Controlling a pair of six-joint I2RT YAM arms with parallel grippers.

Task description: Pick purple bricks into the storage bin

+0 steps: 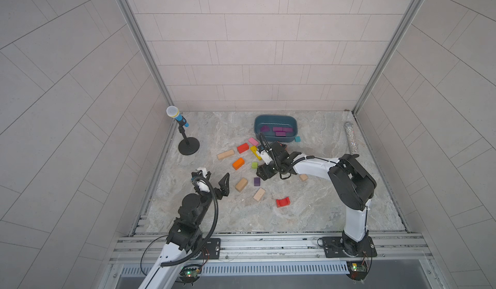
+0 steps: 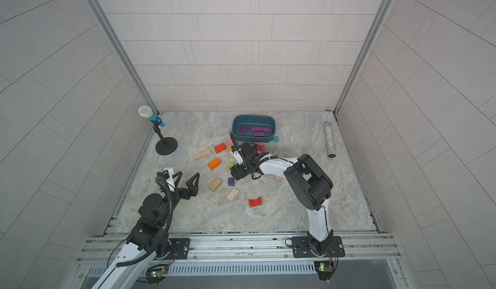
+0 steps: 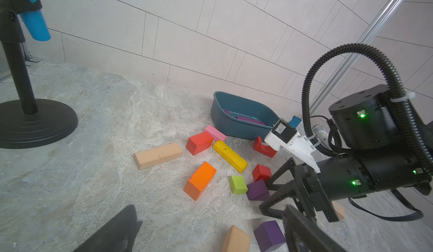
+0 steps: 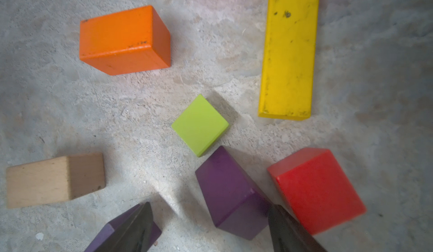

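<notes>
Between the parted fingers of my right gripper lies a purple brick, close to the right finger and clear of the left one. The same brick shows just beside the right fingertips in the left wrist view. A second purple brick is partly covered by the right gripper's left finger; from above, this brick stands in the open. Toward the back, the blue-grey storage bin holds several purple pieces. My left gripper stands open and empty at the left front.
A red block sits right against the right finger's side of the purple brick, and a green cube lies just beyond. Yellow, orange and wooden blocks are scattered left. A black stand occupies the back left.
</notes>
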